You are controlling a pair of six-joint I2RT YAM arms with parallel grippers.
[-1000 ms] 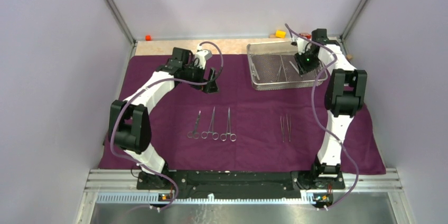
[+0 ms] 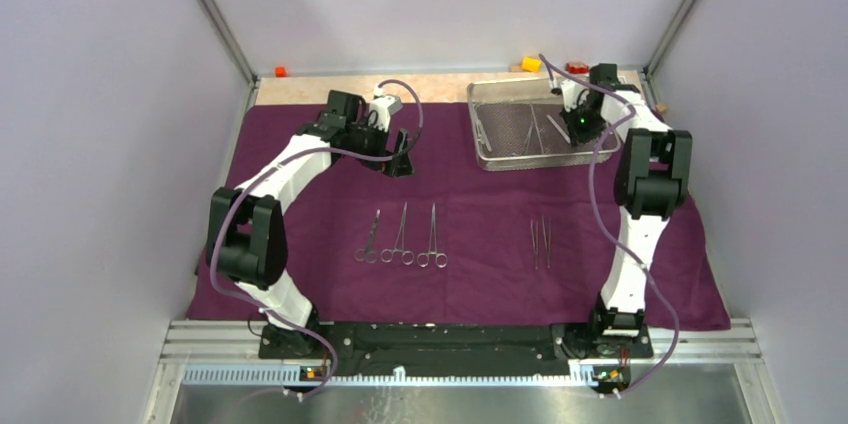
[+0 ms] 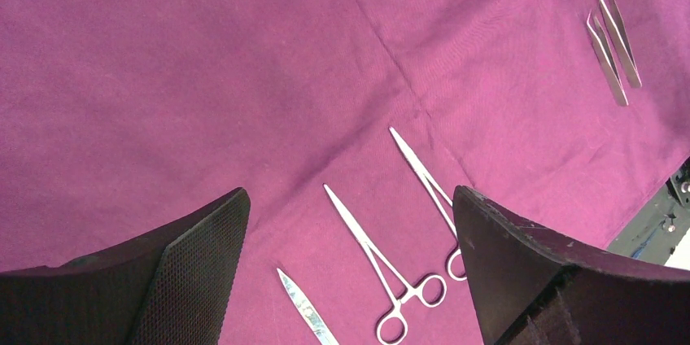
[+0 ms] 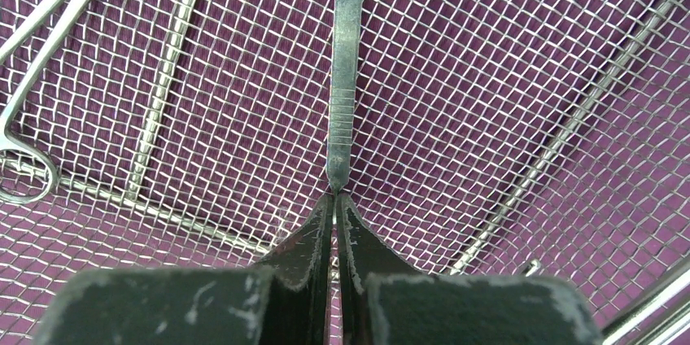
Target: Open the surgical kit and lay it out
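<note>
The mesh instrument tray sits at the back right of the purple cloth, several instruments inside. My right gripper is down in it, fingertips together at the end of a flat steel handle; whether they grip it is unclear. A ringed instrument lies beside it. My left gripper hangs open and empty over the cloth. Scissors and two ringed clamps lie in a row at front left; several tweezers lie at front right.
The far left of the cloth is clear of instruments. Small red and yellow objects stand along the back edge. Purple cables arch over both arms.
My right arm's wrist has moved slightly down and toward the front in the top view over the last second. The left arm and laid-out instruments are unchanged.
</note>
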